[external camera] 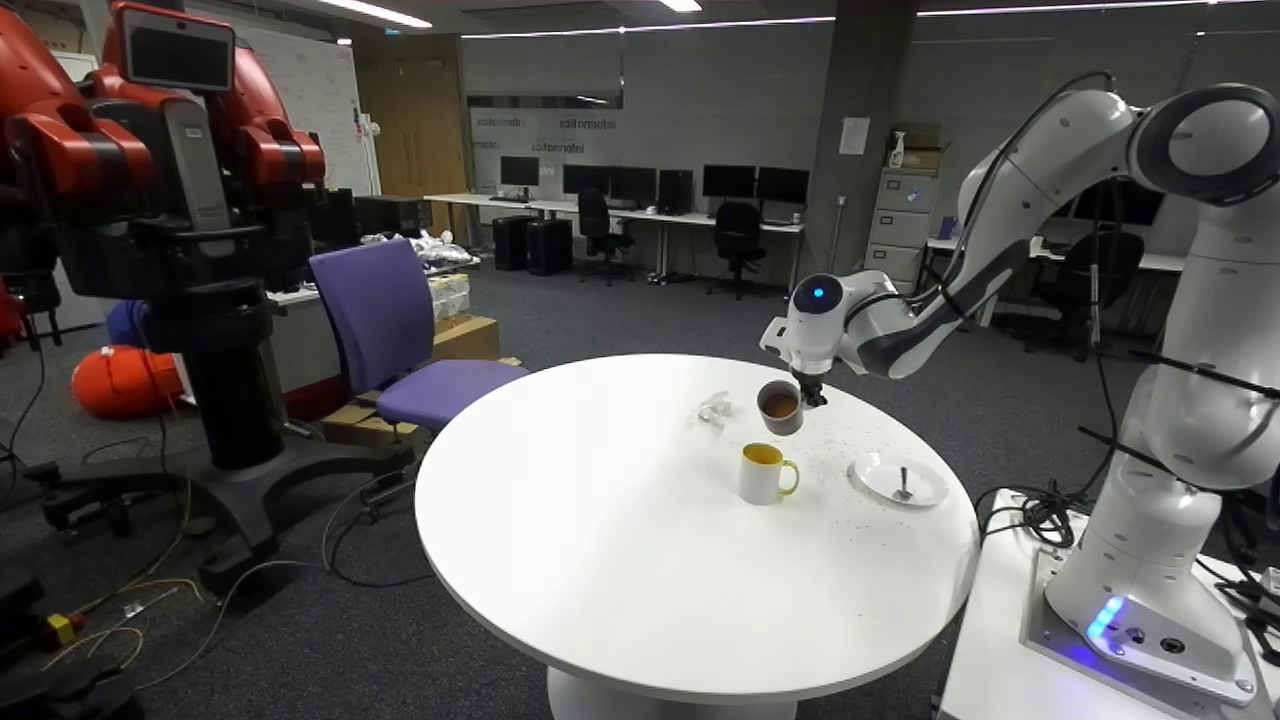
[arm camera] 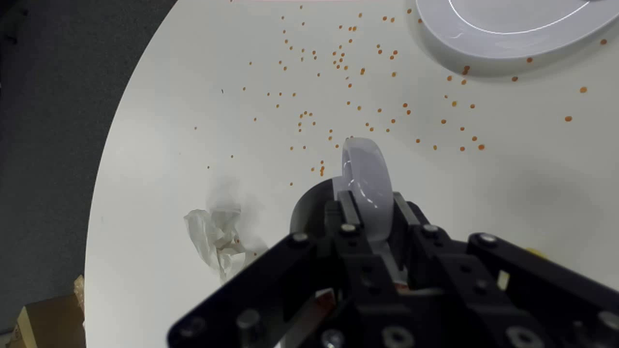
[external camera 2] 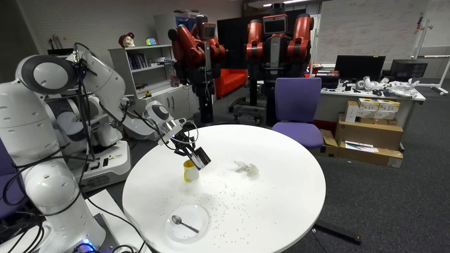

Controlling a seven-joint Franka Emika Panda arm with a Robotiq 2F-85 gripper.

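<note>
My gripper (external camera: 812, 391) is shut on the pale handle (arm camera: 368, 182) of a dark mug (external camera: 781, 415). That mug hangs tilted above the round white table, its mouth turned toward the first exterior camera and something brown inside. In exterior view 2 the held mug (external camera 2: 203, 157) appears above and just beside a white mug with a yellow inside (external camera 2: 192, 173). This second mug (external camera: 758, 480) stands upright on the table. In the wrist view, my fingers and the handle hide much of the dark mug (arm camera: 311, 210), including its mouth.
A white plate (external camera 2: 171, 229) bears a spoon (external camera 2: 185, 224). Small orange bits (arm camera: 362, 71) lie scattered across the table. Crumpled clear wrap (arm camera: 212, 233) lies near the held mug. The table's left side in exterior view 1 is clear.
</note>
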